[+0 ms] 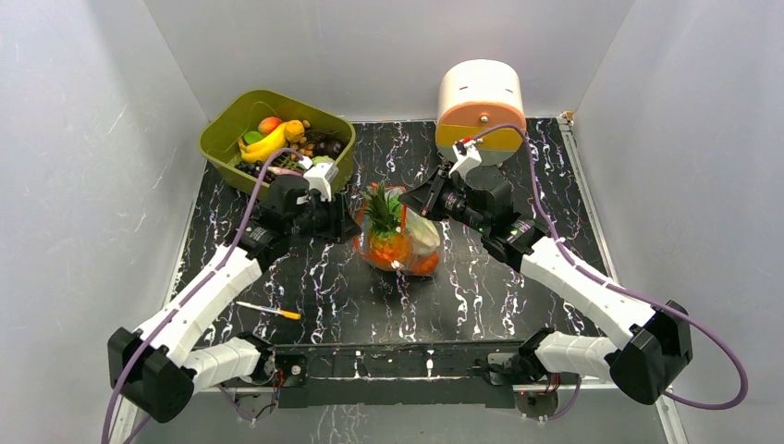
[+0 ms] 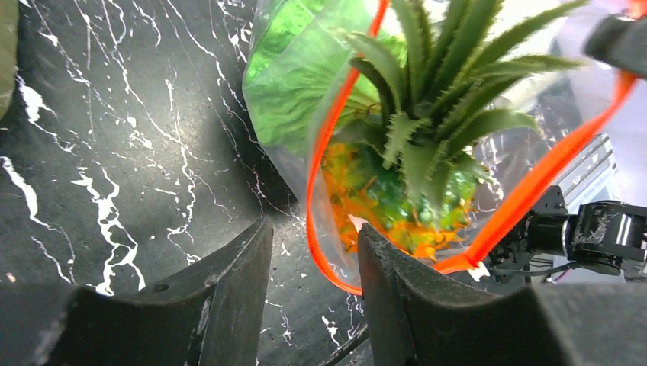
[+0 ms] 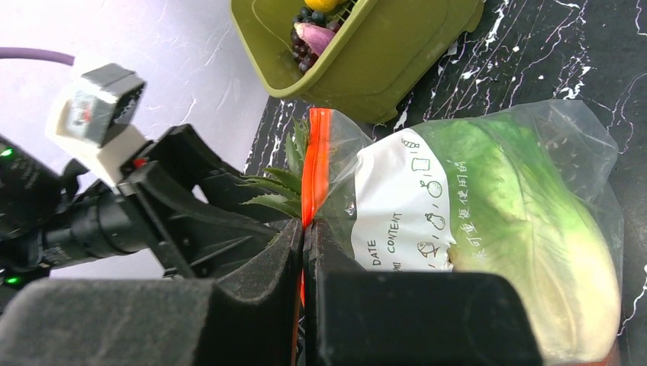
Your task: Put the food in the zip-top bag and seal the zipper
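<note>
The clear zip top bag [image 1: 423,237] hangs from my right gripper above the dark marbled table with its orange-edged mouth spread. Inside sits a toy pineapple, its green leaves [image 2: 446,99] rising at the opening. A green-white cabbage [image 3: 526,206] fills the labelled side, and an orange-red item [image 1: 425,265] lies low in the bag. At the bag's left side my left gripper stands part open, the near orange rim [image 2: 311,221] showing in the gap between its fingers, not clamped. My right gripper is shut on the upper zipper edge [image 3: 316,164].
A green basket [image 1: 214,139] of fruit and vegetables stands at the back left. Towards the back right is a cream-and-orange box [image 1: 481,92]. An orange-capped pen [image 1: 290,315] lies front left; the front right of the table is clear.
</note>
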